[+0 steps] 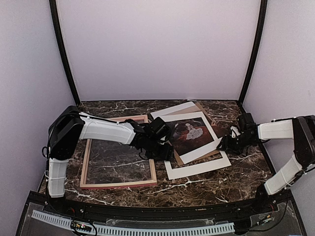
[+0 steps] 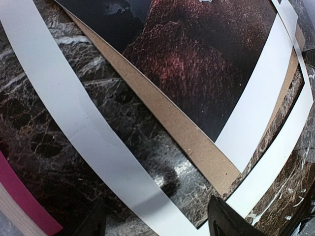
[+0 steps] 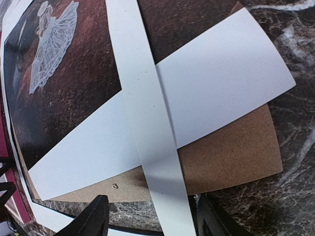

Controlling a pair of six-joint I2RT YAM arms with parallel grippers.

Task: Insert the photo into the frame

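A white mat (image 1: 197, 170) lies over the photo (image 1: 189, 135), which is turned at an angle beneath it. The photo's dark picture and pale margin (image 3: 216, 81) show through the opening and past the mat's right side. Brown backing board (image 2: 162, 110) peeks out under the photo. My left gripper (image 1: 167, 152) stands open at the mat's lower left, its fingers (image 2: 221, 219) either side of the left strip near the corner. At the lower right side, my open right gripper (image 1: 223, 143) has its fingers (image 3: 101, 214) straddling the right strip. Neither is closed on the mat.
The wooden frame (image 1: 118, 185) lies flat on the left, partly under my left arm, with its dark inside apparently bare. Dark marbled table (image 1: 211, 189) is clear along the front. Walls stand at both sides and the back.
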